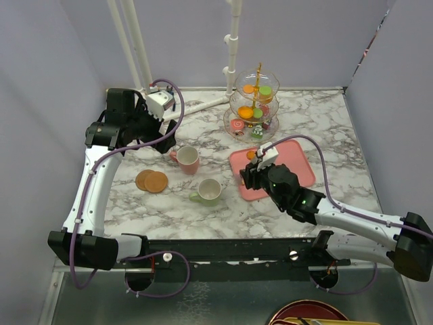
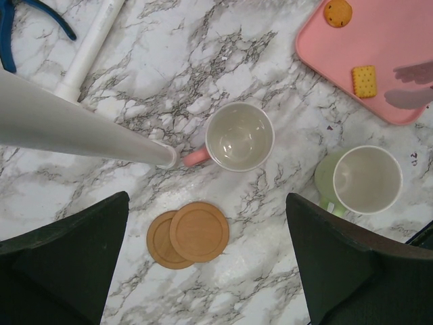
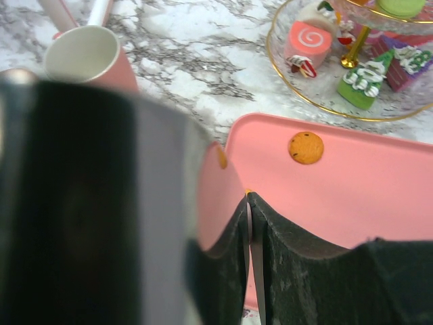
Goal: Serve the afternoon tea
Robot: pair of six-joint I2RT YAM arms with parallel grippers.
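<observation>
My right gripper (image 1: 249, 177) is low over the front-left part of the pink tray (image 1: 294, 159), shut on a shiny metal utensil (image 3: 213, 189) that looks like tongs. In the left wrist view its two flat metal tips (image 2: 406, 99) stand slightly apart, just right of a yellow square cracker (image 2: 364, 81) on the tray. A round cookie (image 3: 306, 147) lies farther back on it. My left gripper is open and empty, above the pink-handled cup (image 2: 239, 137) and two brown coasters (image 2: 199, 231). Nearer the front stands a green cup (image 2: 358, 179).
A tiered stand (image 1: 260, 112) bearing several treats is behind the tray. White pipes (image 1: 231, 51) rise at the back, and blue-handled pliers (image 2: 7, 34) lie at the back left. Bare marble extends right of the tray.
</observation>
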